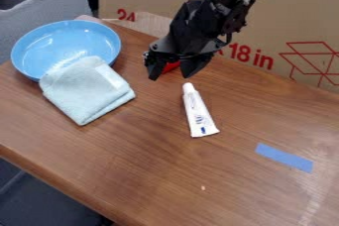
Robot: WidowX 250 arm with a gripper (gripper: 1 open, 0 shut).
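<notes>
My gripper (171, 63) hangs open over the back middle of the wooden table, its black fingers pointing down. Partly hidden behind it is a red object (173, 66), too covered to identify. A white tube (200, 113) lies just below and to the right of the fingers. A folded pale blue cloth (85, 91) rests on the left, in front of a blue bowl (63, 40).
A cardboard box (284, 27) stands along the back. A strip of blue tape (283, 157) is on the table at the right. Grey fabric (34, 14) is at the back left. The front middle of the table (166, 180) is clear.
</notes>
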